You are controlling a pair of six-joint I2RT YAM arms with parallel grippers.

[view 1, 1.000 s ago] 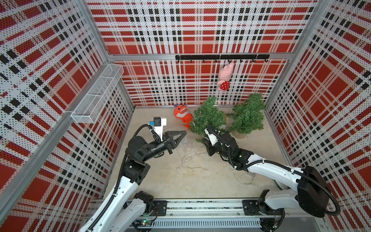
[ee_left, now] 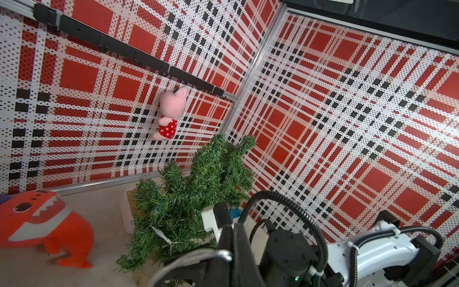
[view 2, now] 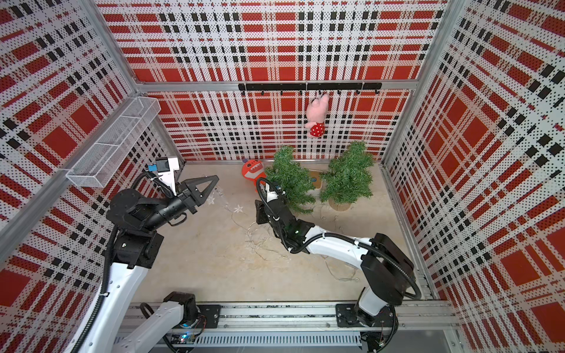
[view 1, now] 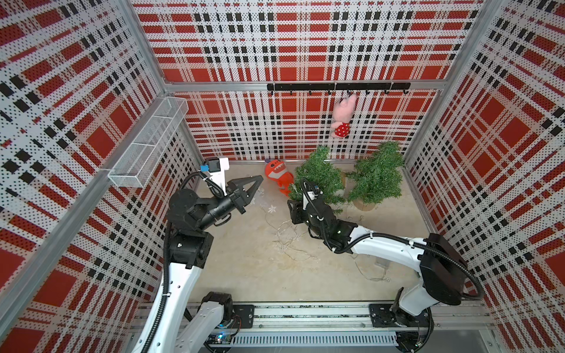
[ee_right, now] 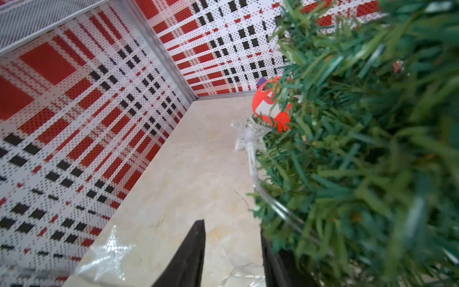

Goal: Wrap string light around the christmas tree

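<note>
Two green trees stand at the back: the left one (view 1: 317,170) and the right one (view 1: 376,170). My left gripper (view 1: 255,181) is raised left of them, shut; light-string stars (view 2: 238,209) hang or lie below it, and whether it grips the wire is unclear. My right gripper is at the left tree's front, part open, with no object visible between its fingertips. In the right wrist view a clear light (ee_right: 249,136) on its wire runs along the tree's side. Thin wire lies loosely on the table (view 1: 235,264).
An orange plush toy (view 1: 276,176) stands behind, left of the trees. A pink plush (view 1: 344,111) hangs from the back rail. A wire basket (view 1: 141,153) is on the left wall. The table's front is mostly clear but for wire.
My left gripper has risen and moved left, away from the trees. My right arm has lifted and moved left along the front of the left tree.
</note>
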